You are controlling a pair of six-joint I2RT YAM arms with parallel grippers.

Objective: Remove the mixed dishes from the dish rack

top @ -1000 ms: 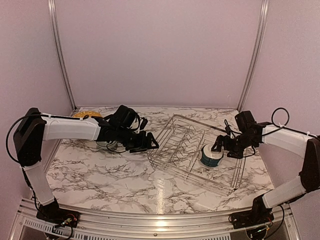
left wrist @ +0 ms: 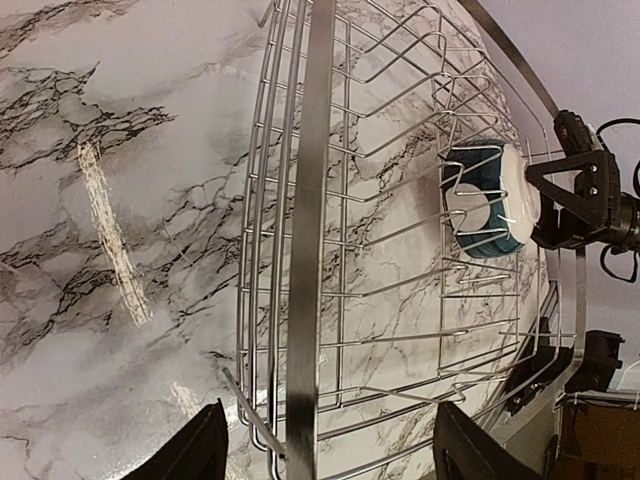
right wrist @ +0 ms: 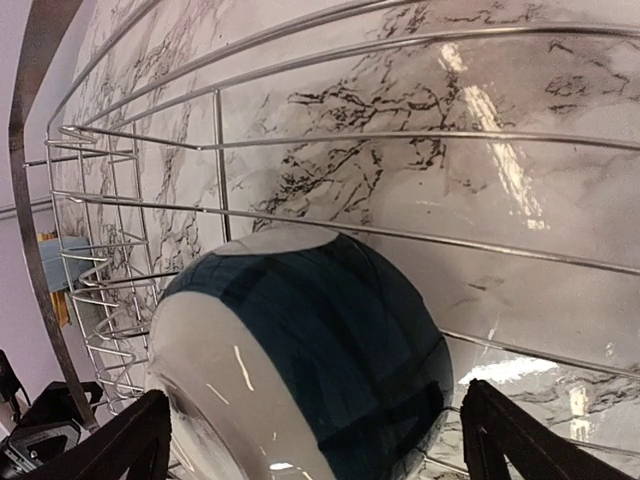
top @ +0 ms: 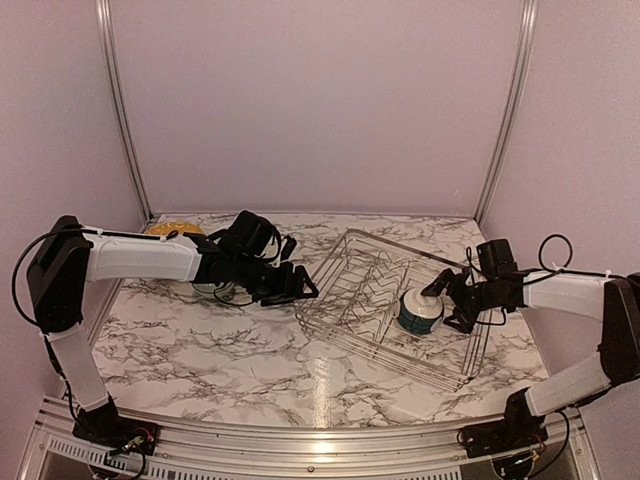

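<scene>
A wire dish rack [top: 335,335] holds a teal-and-white cup or bowl [top: 420,317] on its right side, tipped among the wires; it fills the lower middle of the right wrist view [right wrist: 350,350]. My right gripper [top: 448,300] is open around that dish, a finger on either side, close against it. My left gripper [top: 300,283] stands open beside the rack's left edge, nothing between its fingers.
A yellow dish [top: 172,228] and another dish, partly hidden, sit behind the left arm on the marble counter. The front left of the counter [top: 200,360] is clear. Walls enclose the sides and back.
My right gripper has moved lower around the teal dish, which has shifted slightly left. The left arm has not moved.
</scene>
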